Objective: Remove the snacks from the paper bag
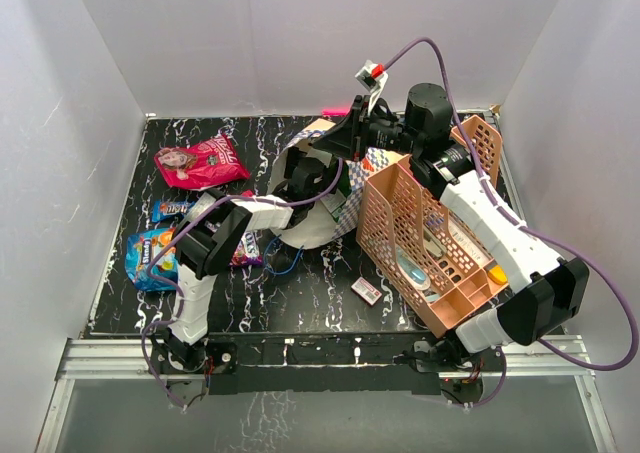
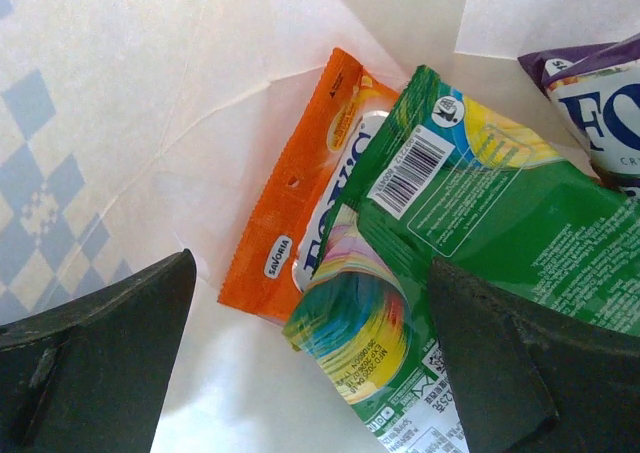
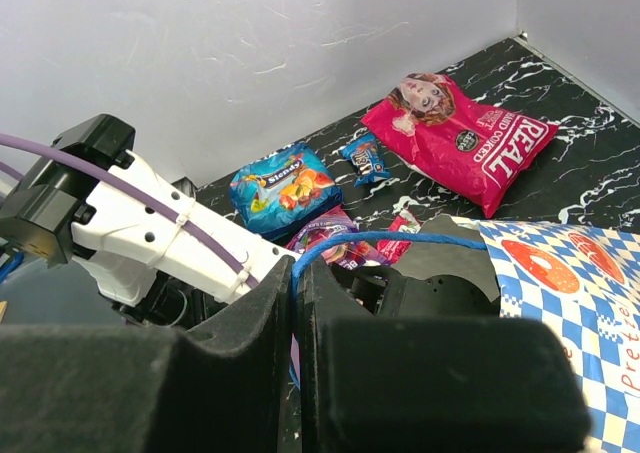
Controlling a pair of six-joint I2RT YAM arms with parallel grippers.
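Note:
The white paper bag with a blue-checked side (image 1: 347, 208) lies tipped with its mouth facing left. My right gripper is shut on the bag's blue cord handle (image 3: 400, 236), above the bag's upper edge. Inside the bag, my left gripper stands open. Ahead of its spread fingers, a green snack packet (image 2: 490, 203) with a barcode overlaps an orange packet (image 2: 275, 208). The green packet reaches in front of the right finger; whether they touch, I cannot tell. A purple packet (image 2: 605, 108) shows at the far right of the left wrist view.
Snacks lie on the dark marbled table at left: a red bag (image 1: 202, 163), a small blue packet (image 1: 170, 210), a light-blue bag (image 1: 150, 258) and a purple packet (image 1: 246, 250). An orange-tan organizer (image 1: 400, 213) stands right of the bag. A small box (image 1: 366, 291) sits at front.

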